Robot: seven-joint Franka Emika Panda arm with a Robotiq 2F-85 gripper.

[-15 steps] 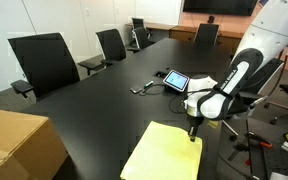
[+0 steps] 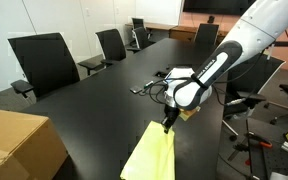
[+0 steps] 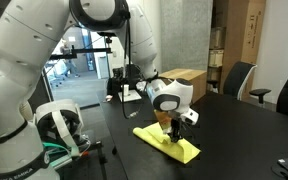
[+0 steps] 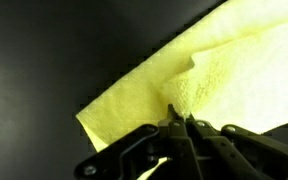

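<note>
A yellow cloth (image 2: 151, 154) lies on the dark table, one part raised up to my gripper (image 2: 168, 127). In the wrist view the cloth (image 4: 134, 100) is bunched into a fold right at the fingertips (image 4: 175, 113). My gripper is shut on that fold. From the other side, exterior view 2 shows the cloth (image 3: 184, 151) partly spread beneath the gripper (image 3: 168, 135), with some of it standing up in a ridge.
A cardboard box (image 2: 24, 150) stands at the near left of the table. Small dark items with cables (image 2: 152, 90) lie behind the arm. Black chairs (image 2: 44, 62) line the table's edge. The table left of the cloth is clear.
My gripper has moved left and slightly up from the cloth's right corner, drawing that side along. The cloth was spread flatter a second ago and is now narrower, with a raised fold.
</note>
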